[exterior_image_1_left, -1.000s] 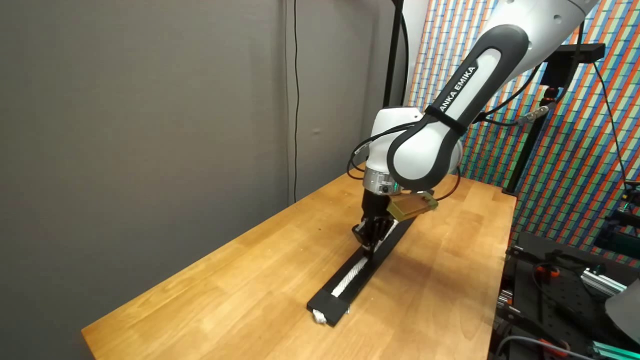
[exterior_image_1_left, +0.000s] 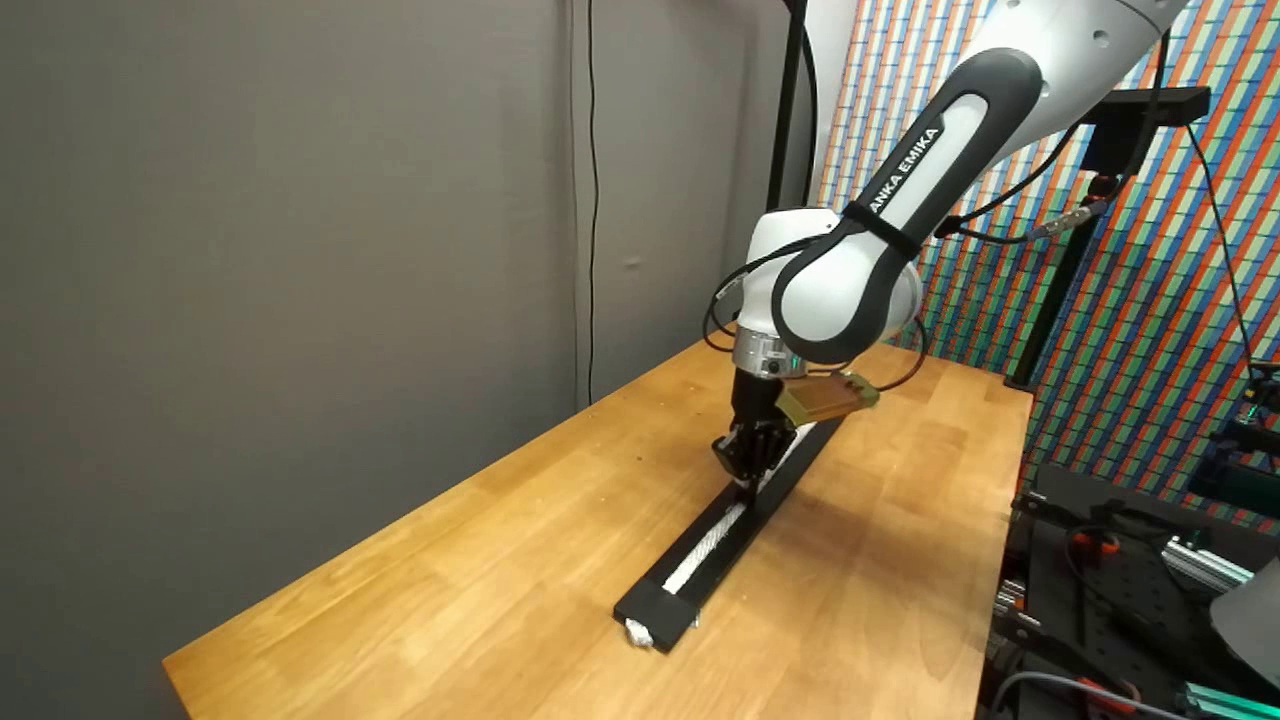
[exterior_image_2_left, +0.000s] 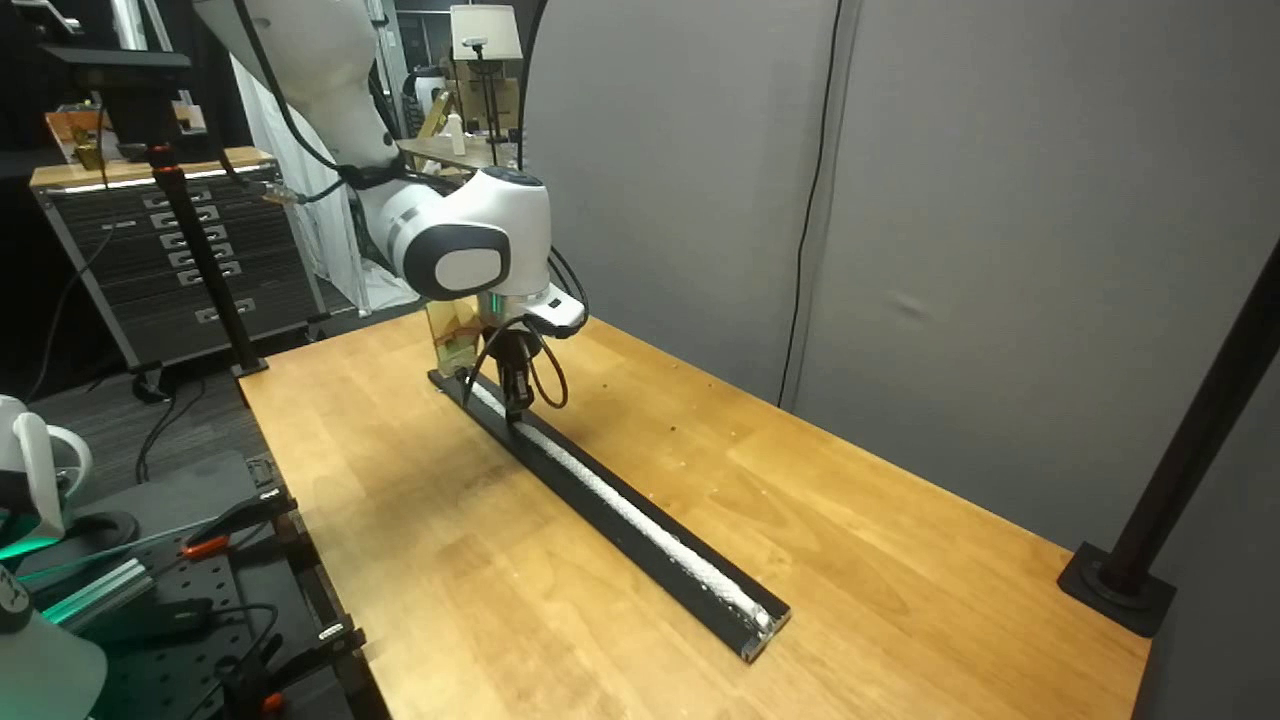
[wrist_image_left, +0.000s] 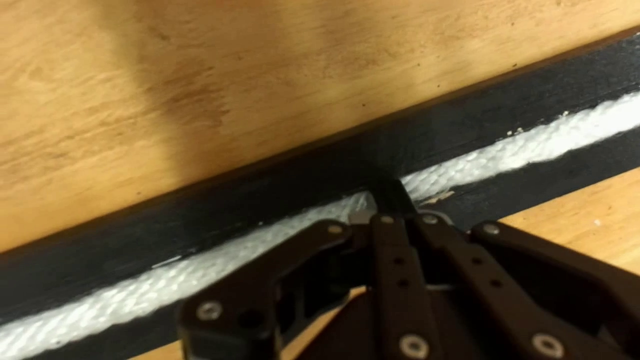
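Observation:
A long black channel (exterior_image_2_left: 576, 510) lies on the wooden table, with a white braided rope (exterior_image_2_left: 648, 528) running along its groove. In the wrist view the rope (wrist_image_left: 480, 162) shows on both sides of my gripper, whose fingers are together and reach down at the rope. They cover a short stretch of it, so whether the tips touch or press it cannot be told. No object shows between the fingers. At the near end in exterior view 1, a frayed white rope end (exterior_image_1_left: 639, 632) sticks out from under a black cap (exterior_image_1_left: 662, 606).
The wooden table (exterior_image_1_left: 480, 564) is mostly bare on both sides of the channel. A black post (exterior_image_2_left: 1134, 516) stands on the table at the right in exterior view 2. Clamps and tools lie on a dark bench (exterior_image_2_left: 168, 654) beside the table.
The arm and gripper have shifted slightly along the channel, away from its capped near end. The gripper stays over the rope, and the channel has not visibly moved.

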